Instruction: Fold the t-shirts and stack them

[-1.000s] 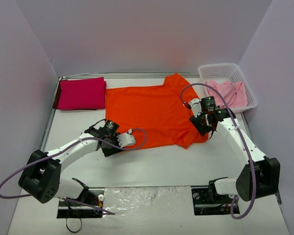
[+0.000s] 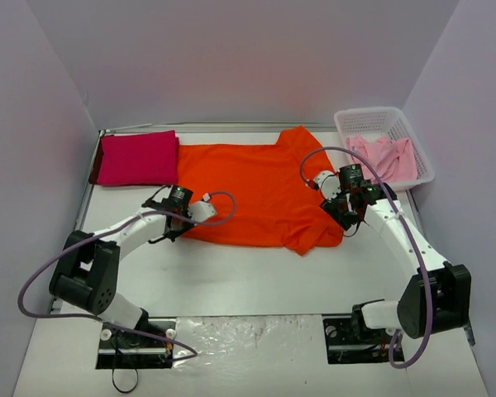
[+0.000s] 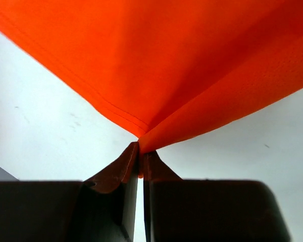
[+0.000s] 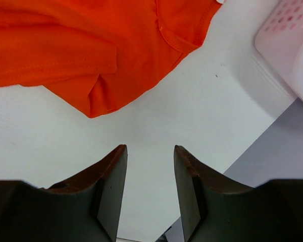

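Observation:
An orange T-shirt (image 2: 255, 193) lies spread across the middle of the table, with creases and folded bits at its right. My left gripper is shut on the shirt's corner at the near left, pinching a narrow fold of cloth. My right gripper stands open over bare table beside the shirt's right end, nothing between its fingers. A folded magenta T-shirt (image 2: 138, 157) lies flat at the back left.
A white basket (image 2: 423, 171) holding pink cloth (image 2: 387, 157) sits at the back right, close to my right arm. Bare white table (image 2: 240, 281) runs along the front. Walls enclose the sides and back.
My left gripper has moved left and toward the back, drawing the orange shirt's near edge with it; the shirt has shifted slightly left. The right arm is almost still.

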